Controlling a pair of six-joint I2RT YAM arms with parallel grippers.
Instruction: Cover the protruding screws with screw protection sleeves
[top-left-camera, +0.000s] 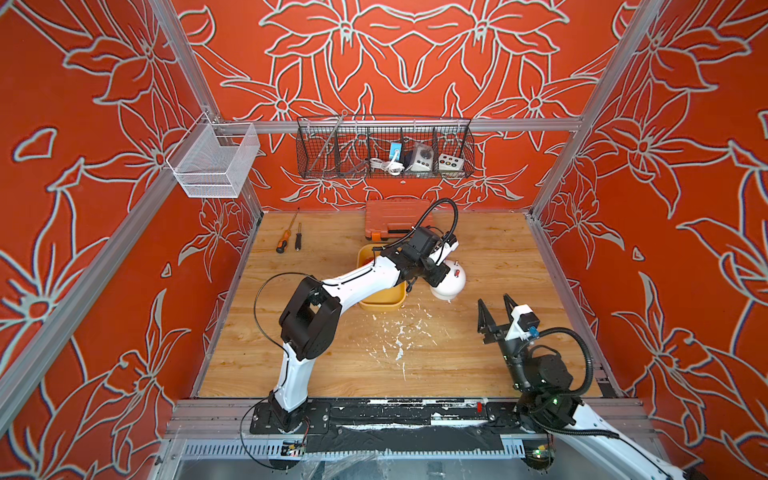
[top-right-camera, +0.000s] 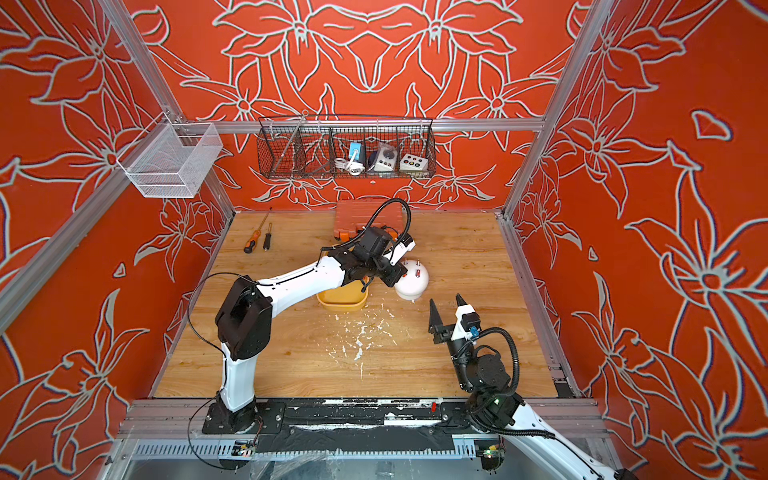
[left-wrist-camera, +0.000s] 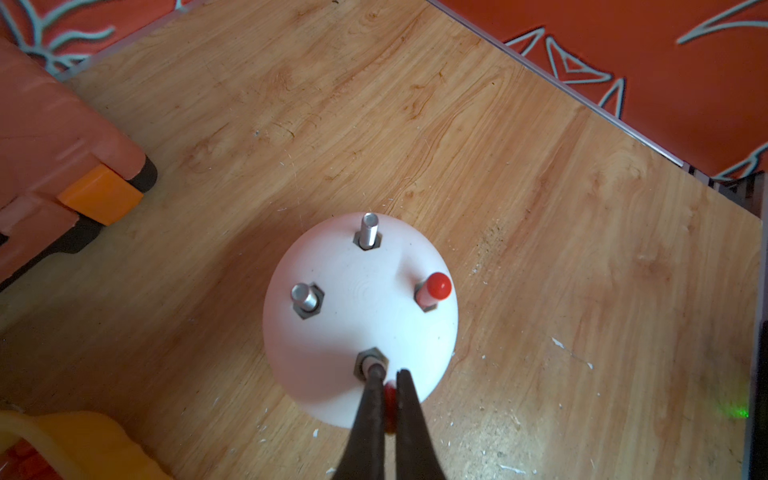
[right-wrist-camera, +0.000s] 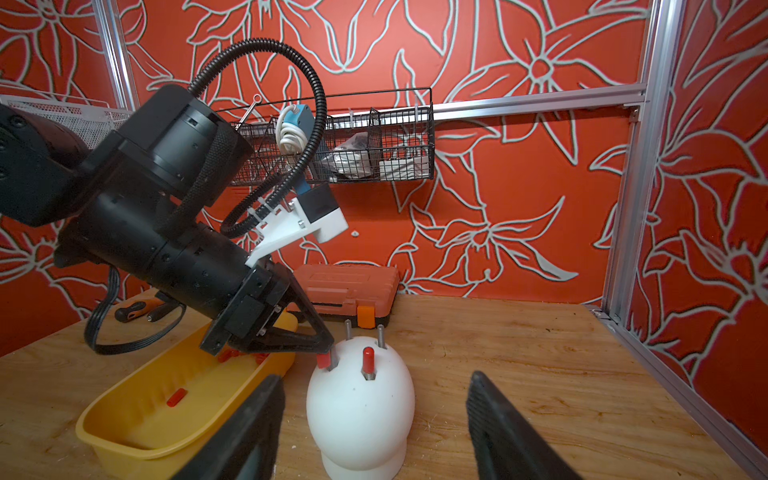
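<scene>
The white dome (left-wrist-camera: 320, 344) carries upright metal screws. A red sleeve (left-wrist-camera: 437, 285) covers its right-hand screw; the rear screw (left-wrist-camera: 369, 229) and left screw (left-wrist-camera: 304, 297) are bare. My left gripper is shut, with another red sleeve (right-wrist-camera: 323, 361) showing between its fingertips. That sleeve is beside the near screw (left-wrist-camera: 373, 365), close to its top; whether they touch I cannot tell. Loose red sleeves (right-wrist-camera: 177, 397) lie in the yellow tray (right-wrist-camera: 104, 438). My right gripper (top-left-camera: 496, 301) stands open and empty, right of and in front of the dome.
Behind the tray sits an orange toolbox (top-left-camera: 396, 216). Two screwdrivers (top-left-camera: 285, 237) lie at the back left. White flecks (top-left-camera: 400, 340) are scattered on the table (top-left-camera: 280, 360) in front. A wire basket (top-left-camera: 320, 156) hangs on the back wall. Table right of the dome is clear.
</scene>
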